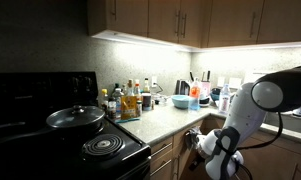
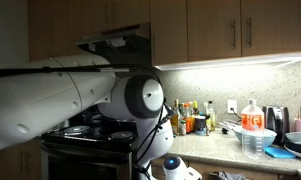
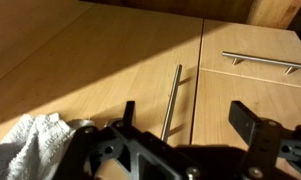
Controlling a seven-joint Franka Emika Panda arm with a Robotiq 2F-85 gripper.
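Observation:
In the wrist view my gripper is open, one dark finger [image 3: 120, 120] on the left and the other [image 3: 253, 124] on the right, with nothing held between them. A wooden cabinet door [image 3: 100, 65] fills the view beyond. Its long bar handle [image 3: 172, 103] appears within the gap between the fingers, though whether the gripper is close enough to touch it I cannot tell. To the right, a neighbouring wooden front carries another bar handle [image 3: 265, 62]. The white arm [image 1: 230, 140] reaches toward the lower cabinets in exterior view 1; its fingertips are too small there to make out.
A white towel [image 3: 40, 140] hangs at the wrist view's lower left. Above the cabinets runs a counter [image 1: 160, 123] with several bottles [image 1: 130, 102] and a blue bowl [image 1: 181, 101]. The stove [image 1: 105, 144] with a pan [image 1: 76, 117] stands at left.

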